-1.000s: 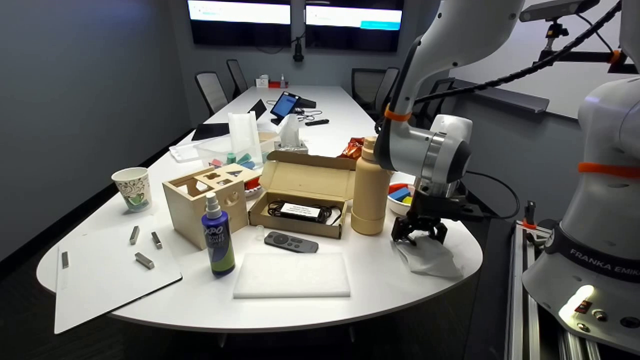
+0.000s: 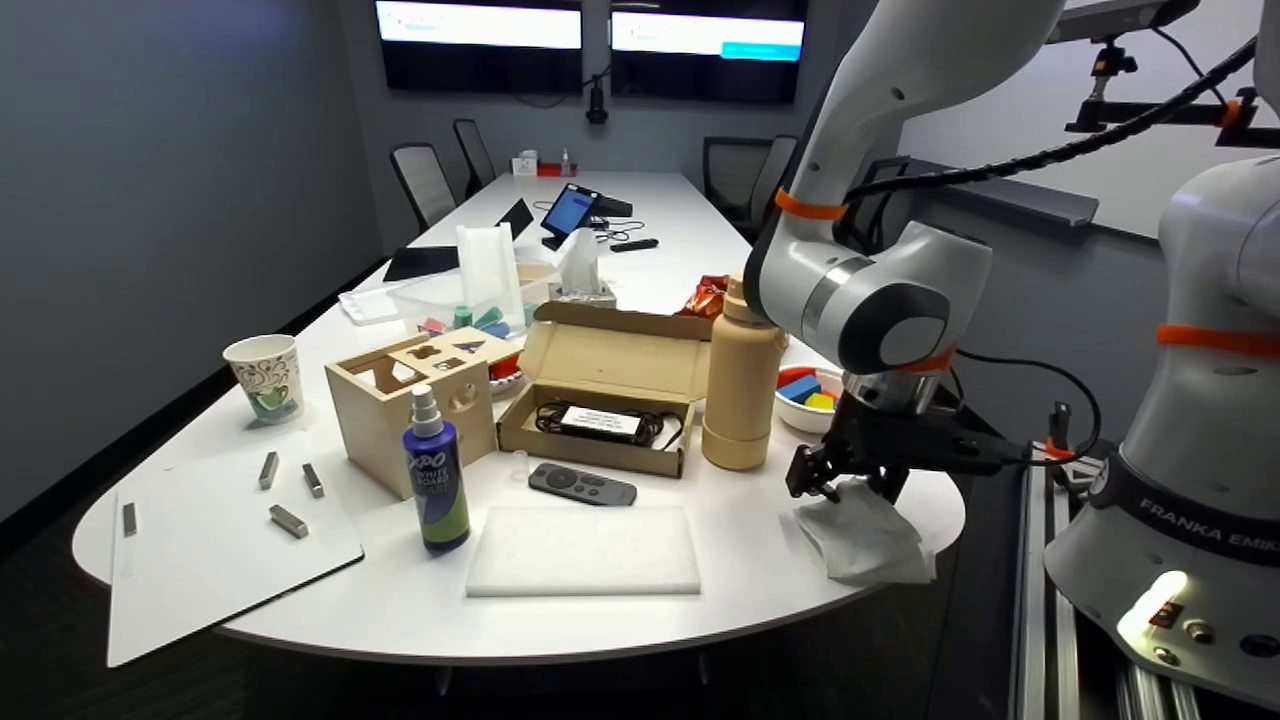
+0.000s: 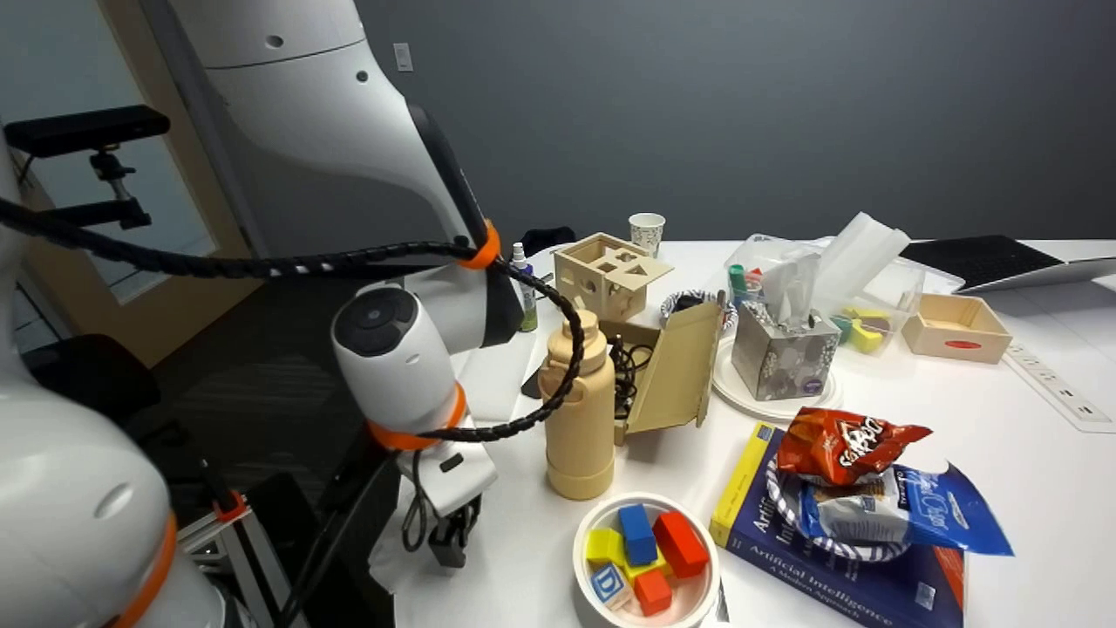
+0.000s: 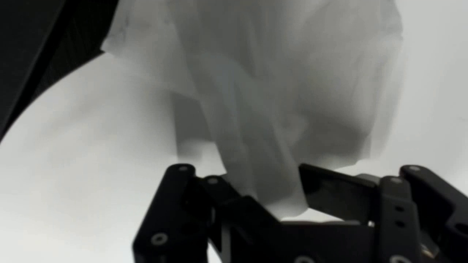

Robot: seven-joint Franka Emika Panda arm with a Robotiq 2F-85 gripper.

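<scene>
A crumpled white tissue (image 2: 866, 536) lies at the table's near right corner, partly overhanging the edge. Above its far end is my gripper (image 2: 849, 476), low over the table and tilted. In the wrist view a narrow fold of the tissue (image 4: 263, 131) runs up between the black fingers. The gripper is shut on that fold, while the rest spreads loosely below. From the other side, the gripper (image 3: 456, 532) hides most of the tissue (image 3: 389, 555).
A tan bottle (image 2: 738, 390) and a bowl of blocks (image 3: 645, 560) stand close to the arm. Farther left are an open cardboard box (image 2: 600, 420), a spray bottle (image 2: 435, 480), a white slab (image 2: 584, 554) and a wooden box (image 2: 414, 414). Bare table separates slab and tissue.
The gripper has tilted and shifted slightly right. The tissue's near end has slid toward the front edge and now reaches past it.
</scene>
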